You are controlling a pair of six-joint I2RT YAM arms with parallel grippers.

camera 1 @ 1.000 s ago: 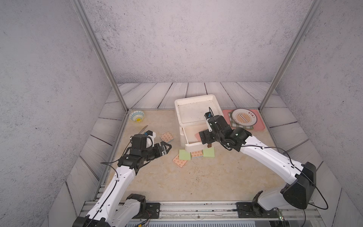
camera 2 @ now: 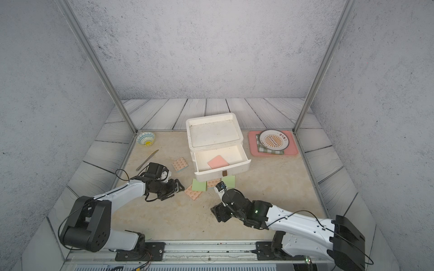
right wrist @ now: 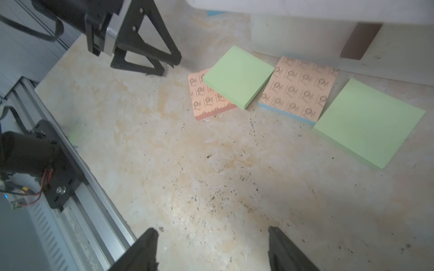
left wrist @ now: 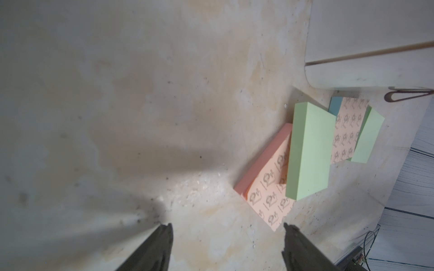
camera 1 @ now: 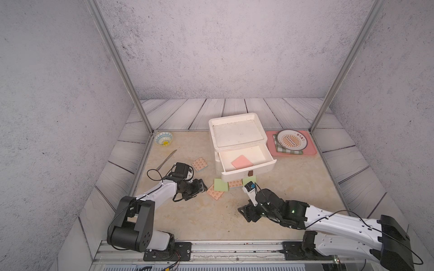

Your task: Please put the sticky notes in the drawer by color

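Note:
The white drawer unit (camera 1: 237, 131) has its drawer (camera 1: 260, 155) pulled out, with a pink note pad (camera 1: 240, 160) inside. On the table before it are two green pads (right wrist: 237, 74) (right wrist: 368, 122), a patterned pad with blue edge (right wrist: 298, 88) and a patterned pad with pink edge (right wrist: 208, 103) under one green pad. Another patterned pad (camera 1: 199, 164) lies left of the drawer. My left gripper is open and empty, just left of the pads. My right gripper is open and empty, in front of the pads.
A bowl (camera 1: 163, 139) and a knife (camera 1: 166, 159) lie at the left. A pink tray (camera 1: 307, 151) with a cloth and plate (camera 1: 291, 140) stands at back right. The front and right of the table have free room.
My right gripper has moved from over the drawer forward to the table's front middle. My left gripper has moved slightly toward the front. The pads look unmoved.

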